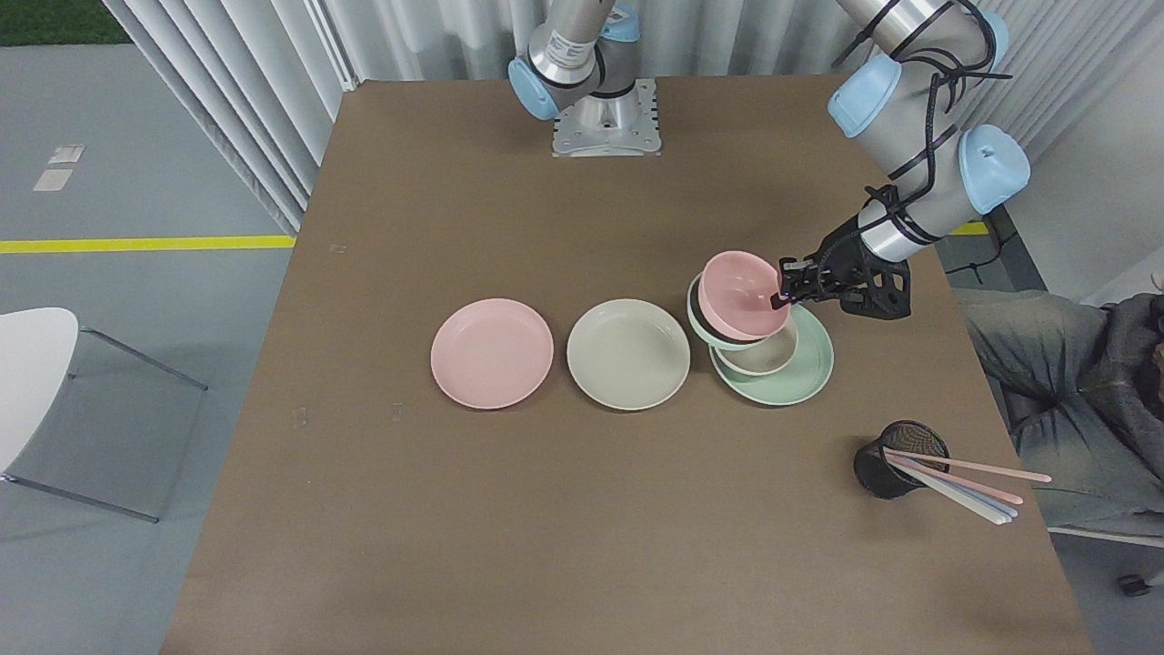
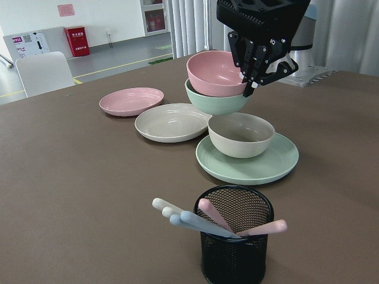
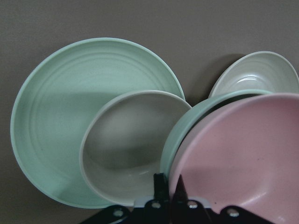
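Observation:
My gripper (image 1: 785, 293) is shut on the near rims of a pink bowl (image 1: 737, 296) nested over a mint bowl (image 2: 214, 105), both held raised. In the wrist view the fingertips (image 3: 160, 183) grip at the pink bowl's rim. A cream bowl (image 2: 240, 136) rests on the mint plate (image 1: 807, 366), below and beside the raised stack; whether it stands fully level is hard to tell. The cream plate (image 1: 628, 356) lies beside the mint plate, and the pink plate (image 1: 492, 355) lies further left.
A black mesh cup (image 1: 884, 475) with several chopsticks stands at the front right. My own arm (image 1: 606, 104) is at the back. The table's front and left are otherwise clear. A person sits at the right edge.

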